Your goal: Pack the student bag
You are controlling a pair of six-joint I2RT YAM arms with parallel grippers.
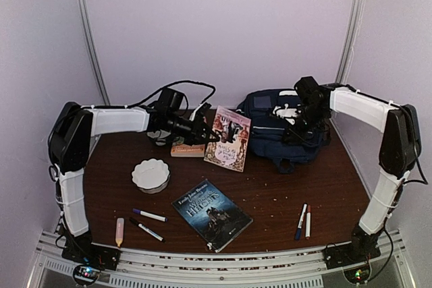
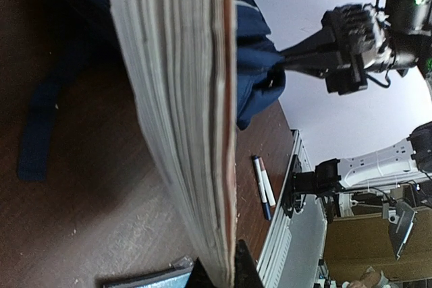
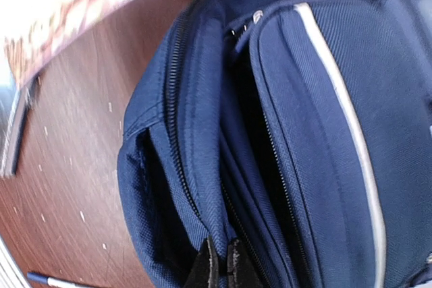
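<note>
A pink illustrated book hangs upright in my left gripper, which is shut on it; its page edges fill the left wrist view. The navy backpack stands to its right. My right gripper is shut on the fabric beside the bag's zipper, and the bag's opening shows as a dark gap. An orange book lies behind at the left. A blue book lies at the front centre. Markers lie at front left and more markers at front right; a pink highlighter lies far left.
A white fluted bowl sits left of centre. Some dark item behind the left arm is partly hidden. The wooden table is clear between the bowl, the blue book and the backpack.
</note>
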